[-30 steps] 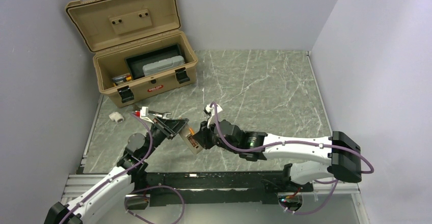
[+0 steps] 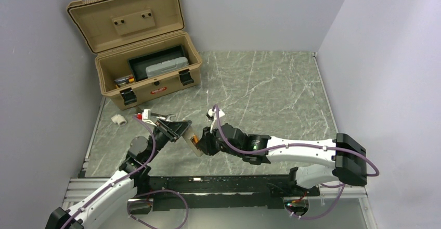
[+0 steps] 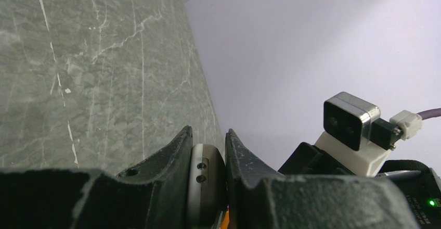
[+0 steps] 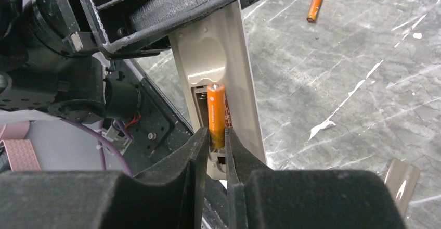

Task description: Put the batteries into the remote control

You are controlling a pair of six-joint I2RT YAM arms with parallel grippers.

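Note:
My left gripper [image 2: 182, 127] is shut on the beige remote [image 4: 239, 67], held tilted with its battery compartment facing my right gripper [image 2: 203, 141]. An orange battery [image 4: 216, 114] lies at the compartment, its lower end between the fingertips of my right gripper; whether it is seated cannot be told. A second orange battery [image 4: 315, 4] lies on the table in the right wrist view, and a grey-beige cover [image 4: 401, 185] lies at lower right there. The left wrist view shows the remote's end [image 3: 203, 182] between the left fingers.
An open tan toolbox [image 2: 148, 91] holding trays and tools stands at the back left. A white object [image 2: 118, 119] and a tool [image 2: 165, 116] lie near the left arm. The grey table [image 2: 270, 88] is clear at the back right.
My right gripper has shifted very slightly with the orange battery, which now covers more of the remote's compartment. The left arm looks unmoved.

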